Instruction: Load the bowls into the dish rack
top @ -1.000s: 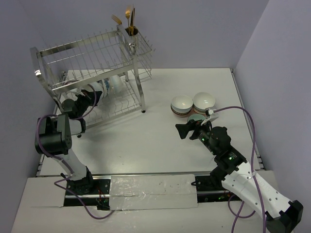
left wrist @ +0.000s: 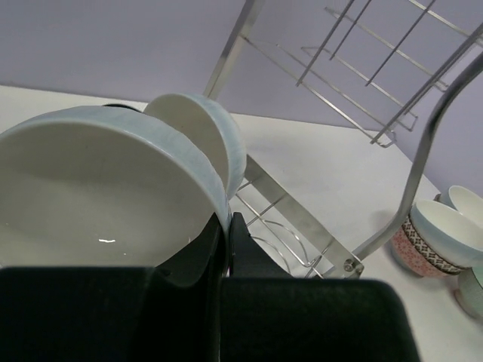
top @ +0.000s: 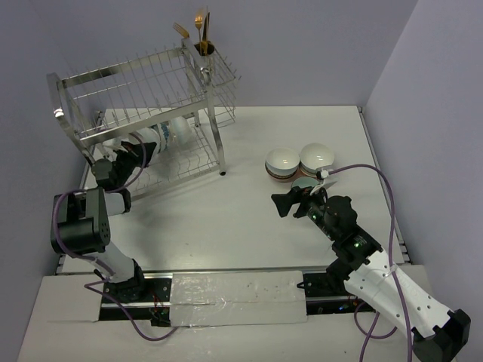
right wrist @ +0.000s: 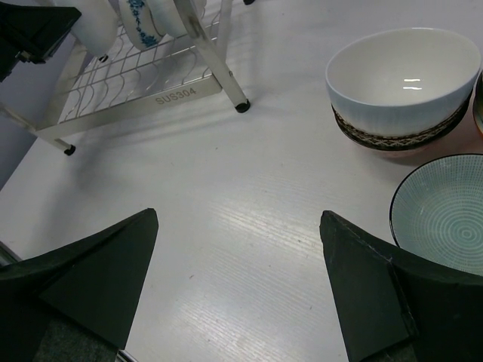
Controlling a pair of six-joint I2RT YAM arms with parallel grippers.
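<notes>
Inside the lower tier of the metal dish rack point(top: 143, 128), my left gripper is shut on the rim of a pale bowl point(left wrist: 98, 188). That bowl is tilted on its side, and its lower part is hidden behind the fingers. Just beyond it another pale bowl point(left wrist: 200, 128) stands on edge in the rack. In the right wrist view a blue-patterned bowl point(right wrist: 141, 26) also shows there. My right gripper hangs open and empty above the table, in front of the stacked bowls point(top: 282, 163) and a small green bowl point(right wrist: 445, 211).
A second bowl stack point(top: 317, 156) stands at the right back. Gold cutlery point(top: 199, 24) sits in a holder at the rack's top corner. The rack's upper tier and front leg point(top: 216, 139) surround the left arm's space. Mid-table is bare.
My left gripper and forearm have shifted slightly to the left and toward the front. The right arm stays practically still.
</notes>
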